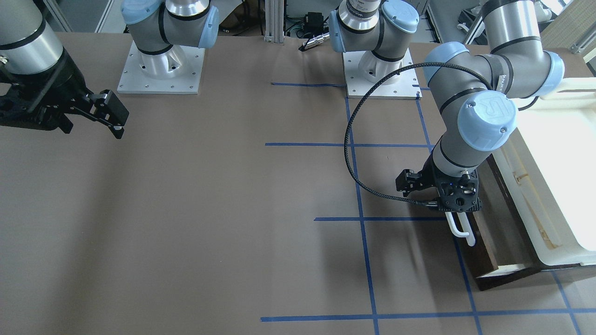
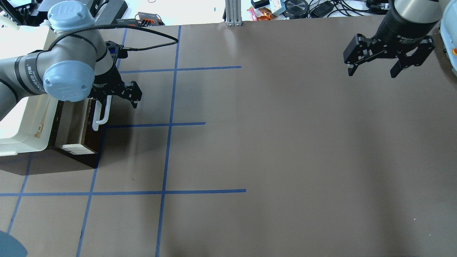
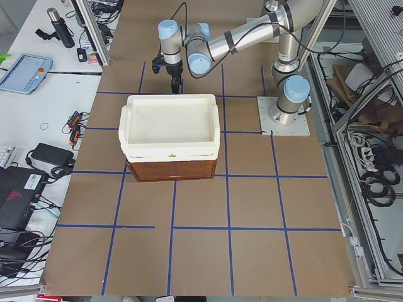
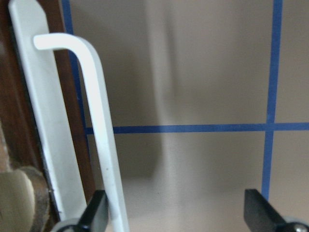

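A dark wooden cabinet point(image 1: 486, 251) point(image 3: 171, 170) carries a white plastic bin point(image 3: 169, 126) on top. Its drawer, with a white bar handle point(image 1: 463, 233) point(image 4: 101, 116), is slightly out on the side facing the open table. My gripper point(image 1: 438, 192) point(image 2: 114, 92) is at that handle; in the left wrist view its black fingertips point(image 4: 260, 212) are spread wide, the left one against the handle's rod near the bottom edge. Whether anything sits between them beyond the rod's edge is not visible.
The table point(image 2: 300, 150), marked with blue tape lines, is clear in front of the drawer. Another robot's black gripper point(image 2: 387, 53) hangs at the far side, and further arm bases point(image 1: 162, 78) stand at the back.
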